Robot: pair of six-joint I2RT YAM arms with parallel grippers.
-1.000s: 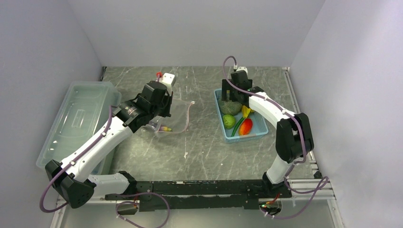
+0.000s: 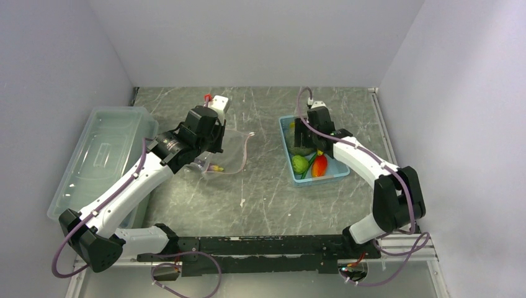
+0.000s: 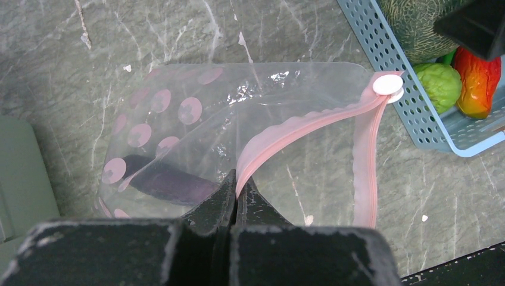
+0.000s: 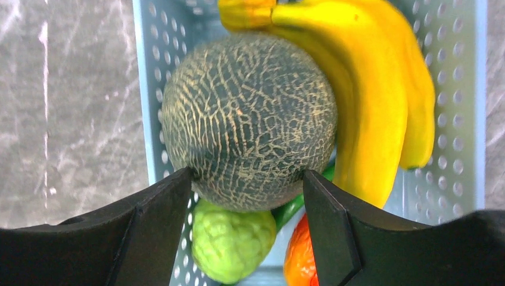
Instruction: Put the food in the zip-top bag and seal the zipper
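My left gripper is shut on the pink zipper edge of the clear bag, which lies open with a dark purple item inside. My right gripper is over the blue basket, its fingers either side of the lower part of a dark netted melon; whether they touch it is unclear. Beside the melon are bananas, a green vegetable, a long green item and a red-orange pepper.
A lidded clear container stands at the left. The counter is bare between bag and basket and at the front. Walls border the back and sides.
My right gripper and arm have moved toward the front, over the melon in the basket. The left arm and bag are unchanged.
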